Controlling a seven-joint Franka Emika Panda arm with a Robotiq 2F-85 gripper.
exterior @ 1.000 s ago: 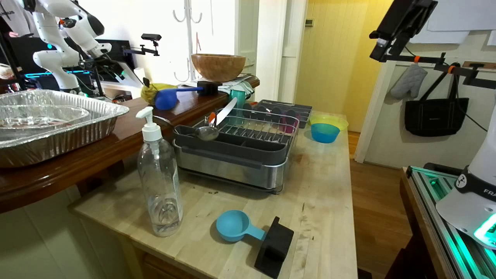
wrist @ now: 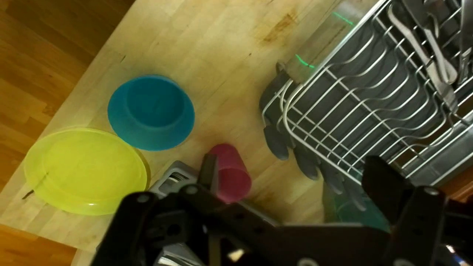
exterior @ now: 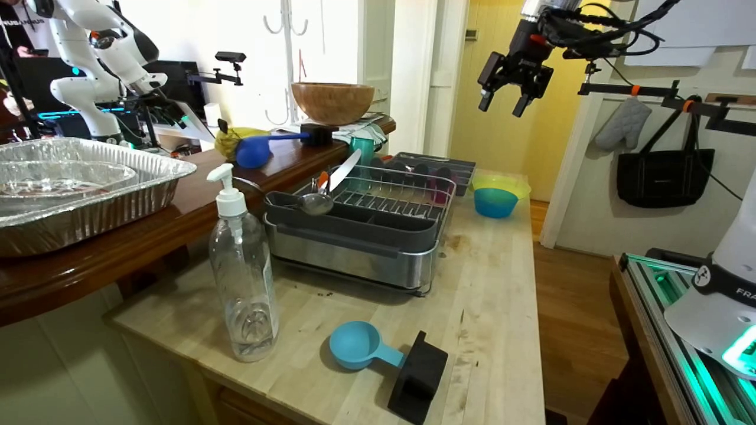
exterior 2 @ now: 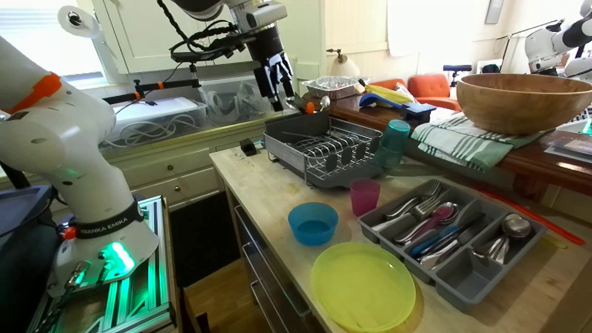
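High over the wooden counter hangs my gripper [exterior: 501,107], its two fingers spread wide with nothing between them. In the wrist view the fingers [wrist: 383,184] are far apart above the counter. Below lie the dish rack [wrist: 354,119] with cutlery inside, a blue bowl [wrist: 153,113], a magenta cup [wrist: 231,173] and a yellow plate [wrist: 84,170]. In exterior view 2 the grey cutlery tray [exterior 2: 471,297] shows, holding forks, spoons and knives; my gripper partly hides it in the wrist view. A teal cup [exterior 2: 394,143] stands at the rack's corner.
A clear pump bottle [exterior: 244,283] and a light-blue scoop [exterior: 354,345] with a black block handle [exterior: 418,382] occupy the counter's near end. A raised brown ledge bears a wooden bowl [exterior: 333,103] and foil trays [exterior: 92,191]. Bare counter lies beside the rack.
My arm has swung leftward and inward in exterior view 1, from the upper right edge to above the counter's right side. The objects on the counter look unmoved.
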